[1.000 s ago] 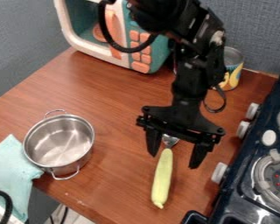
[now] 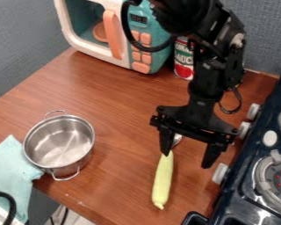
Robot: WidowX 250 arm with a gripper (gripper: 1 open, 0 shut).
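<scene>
The black gripper (image 2: 182,145) hangs over the table at the right of centre, its two fingers apart and pointing down, open. Between and below them a metal utensil, mostly hidden, lies by the upper end of a pale yellow corn cob (image 2: 163,180) on the wooden table (image 2: 84,97). A steel pot (image 2: 60,141) stands at the left.
A toy microwave (image 2: 96,26) stands at the back, with a red can (image 2: 183,61) beside it. A black stove (image 2: 266,167) lines the right edge. A light blue cloth (image 2: 14,171) lies at the front left.
Compared with one second ago, the arm and gripper have shifted right, uncovering the red can. Little else differs from a second ago.
</scene>
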